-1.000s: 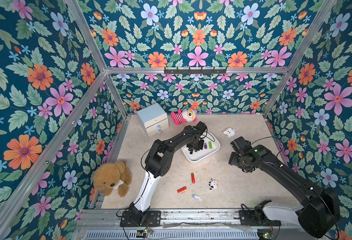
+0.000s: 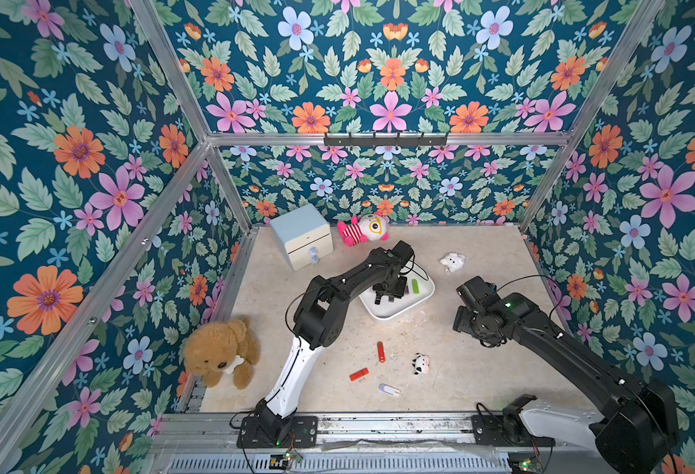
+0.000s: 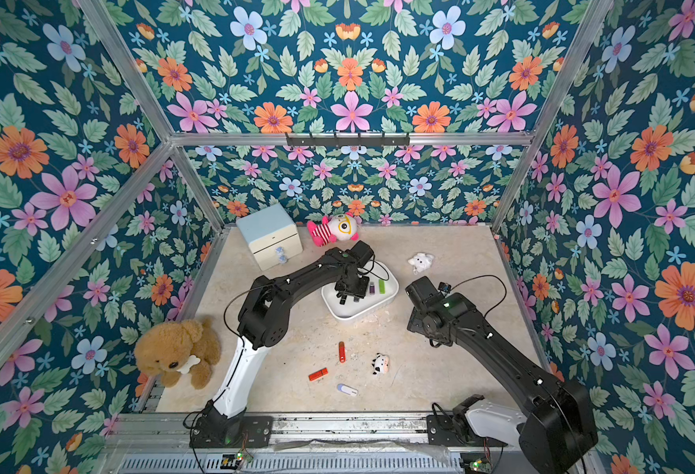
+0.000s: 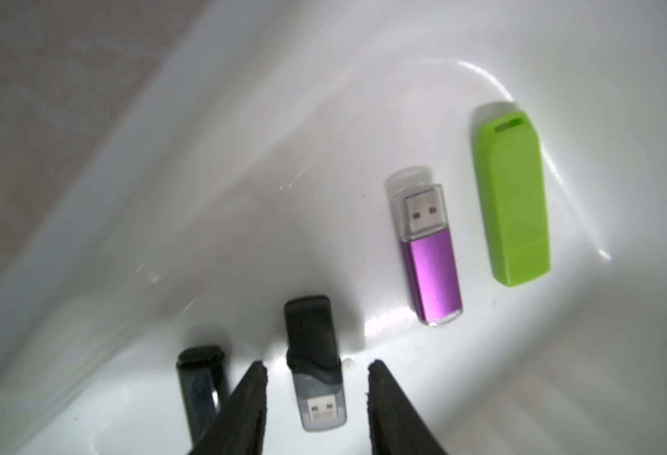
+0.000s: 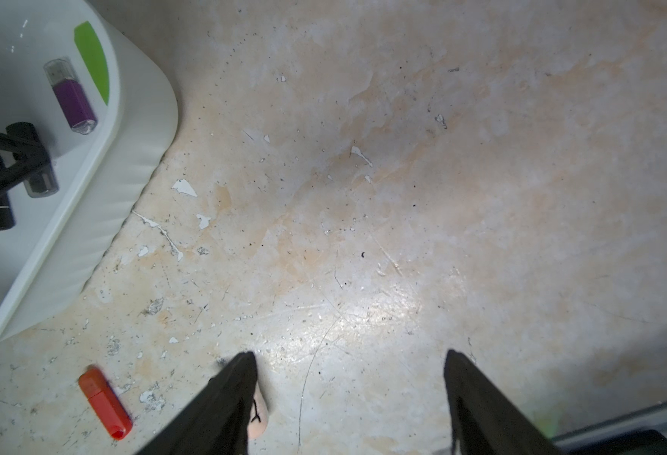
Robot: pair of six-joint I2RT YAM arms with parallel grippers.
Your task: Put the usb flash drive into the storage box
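In the white storage box (image 2: pixel 385 316) lie a green flash drive (image 4: pixel 512 201), a purple one with a clear cap (image 4: pixel 433 269), a black-and-grey one (image 4: pixel 314 356) and a black one (image 4: pixel 201 388). Low inside the box, my left gripper stands part open, the black-and-grey drive lying loose on the floor between its fingers. On the table in front of the box are two red drives, one (image 2: pixel 380 352) upright in view, the other (image 2: pixel 359 374) slanted, and a white-and-blue drive (image 2: pixel 390 389). My right gripper is open above bare table, right of the box.
A blue-lidded box (image 2: pixel 302 235) and a pink striped toy (image 2: pixel 363 229) stand at the back. A small cow figure (image 2: pixel 420 364) sits near the drives, a white figure (image 2: pixel 453 262) behind. The teddy bear (image 2: pixel 222 353) is far left. Table right of the white box is clear.
The left gripper has shifted slightly to the right over the box, and its arm with it. The right arm has moved a little right and toward the front.
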